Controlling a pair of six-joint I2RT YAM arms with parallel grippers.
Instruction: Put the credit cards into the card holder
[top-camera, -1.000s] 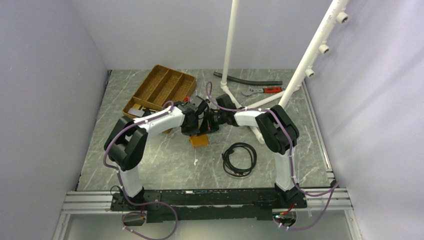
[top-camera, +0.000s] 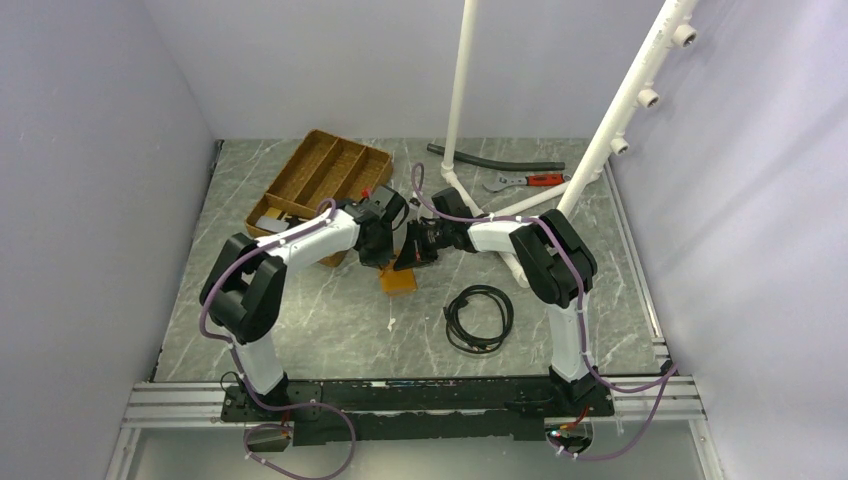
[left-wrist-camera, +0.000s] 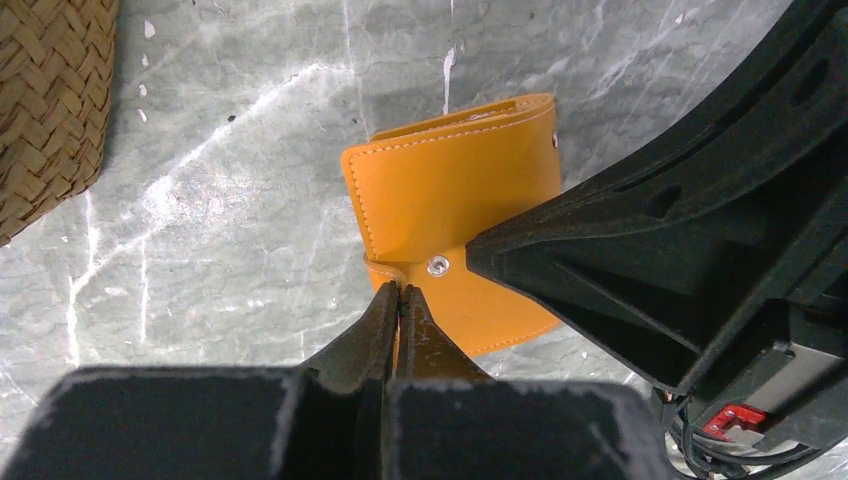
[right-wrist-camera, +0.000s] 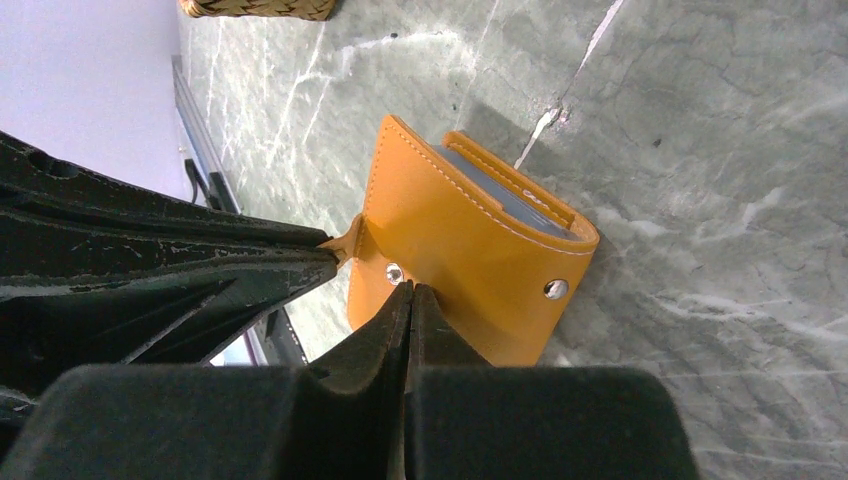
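The orange leather card holder (top-camera: 398, 282) rests on the grey table, folded, its stitched opening showing in both wrist views. Pinched in the tips of my left gripper is its small strap (right-wrist-camera: 347, 240), which sticks out from the side edge. My right gripper is shut in front of the holder's face, close to the metal snap (left-wrist-camera: 438, 266); nothing shows between its fingers, and whether it touches the leather is unclear. A pale grey sheet (right-wrist-camera: 500, 190) lies inside the opening; whether it is a card or a sleeve cannot be told.
A brown woven tray (top-camera: 320, 172) with compartments stands behind the left arm, small items in its near-left section. A coiled black cable (top-camera: 478, 320) lies right of the holder. White pipes (top-camera: 458, 90) and a red-handled wrench (top-camera: 530, 181) occupy the back right.
My left arm has shifted slightly left and back over the holder compared with a second ago. The holder moved barely, and the right arm looks unmoved.
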